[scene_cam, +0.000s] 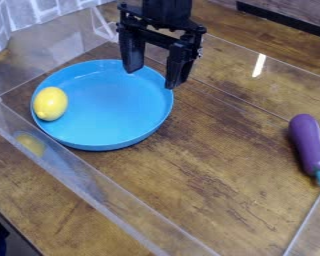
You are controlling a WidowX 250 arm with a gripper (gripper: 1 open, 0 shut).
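Note:
My black gripper [155,62] hangs over the back rim of a round blue plate [112,110], its two dark fingers pointing down and set well apart. I see nothing between them. A yellow egg-shaped object [49,103] rests on the left part of the plate. A long purple eggplant-like object [308,145] with a teal tip lies on the wooden table at the far right.
Clear transparent walls run along the left side and toward the bottom right. The wooden table [216,180] is bare between the plate and the purple object, and behind it.

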